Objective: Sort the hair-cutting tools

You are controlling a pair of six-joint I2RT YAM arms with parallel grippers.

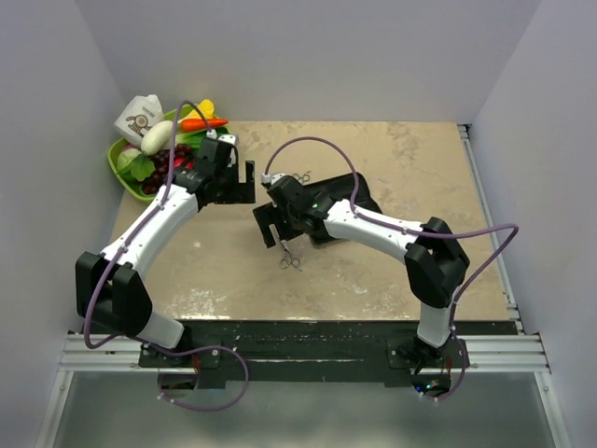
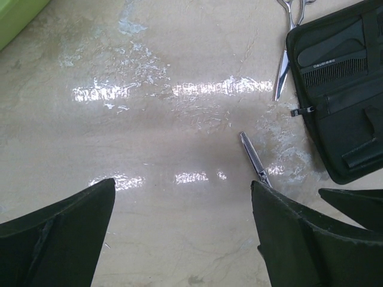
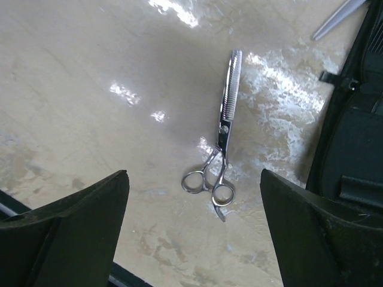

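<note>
Thinning scissors (image 3: 225, 129) lie flat on the table, toothed blade pointing away, in the right wrist view. My right gripper is open above them, its fingers to either side of the ring handles, touching nothing. A second pair of scissors (image 2: 285, 57) lies beside the black tool case (image 2: 308, 95) in the left wrist view. The case lies open, with a comb (image 2: 335, 70) in it. My left gripper hangs open over bare table, nothing between its fingers. From above, the right arm covers part of the case and the thinning scissors' blade.
A green basket (image 1: 114, 161) of vegetables and fruit stands at the back left, close to the left arm, with a white printed bag (image 1: 140, 119) at its edge. The table's front left and right side are clear.
</note>
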